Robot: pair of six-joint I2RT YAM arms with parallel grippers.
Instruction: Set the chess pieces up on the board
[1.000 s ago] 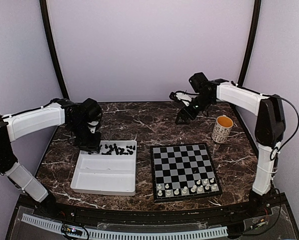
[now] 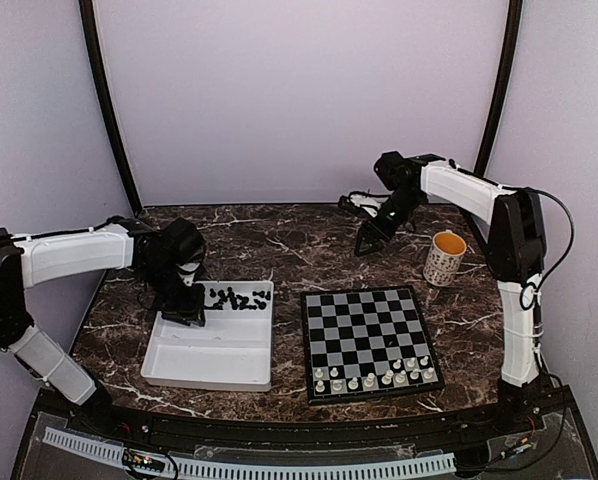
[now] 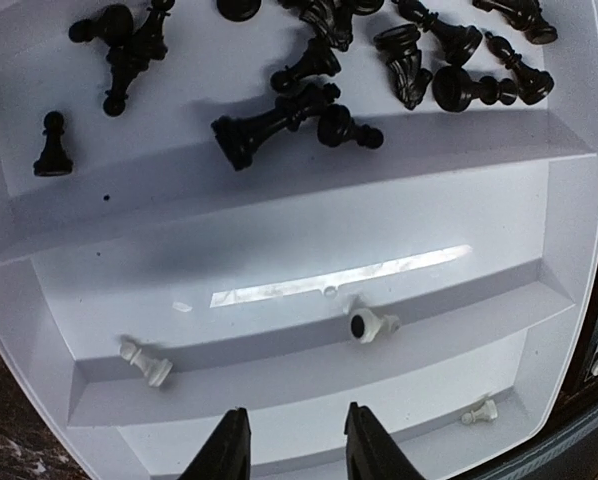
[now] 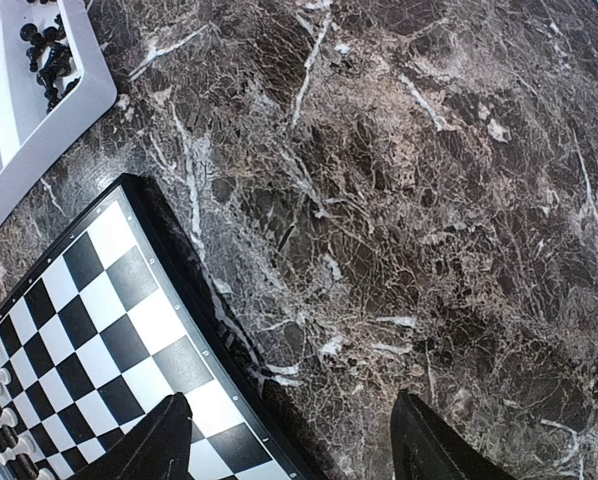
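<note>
A chessboard (image 2: 364, 330) has white pieces along its near edge. Black pieces (image 3: 254, 130) lie loose in the top compartment of the white tray (image 3: 569, 200). Three white pieces lie in lower compartments: one at left (image 3: 149, 365), one central (image 3: 369, 325), one small at right (image 3: 479, 412). My left gripper hangs over the tray, fingers apart, nothing visible between them. My right gripper is above the table by the board's far edge, fingers apart, nothing between them.
An orange-lined patterned cup (image 2: 444, 262) stands right of the board. The marble table (image 2: 264, 240) is clear behind the tray and board.
My left arm moved toward the near side, over the tray. The right arm shifted slightly. The board looks unchanged.
</note>
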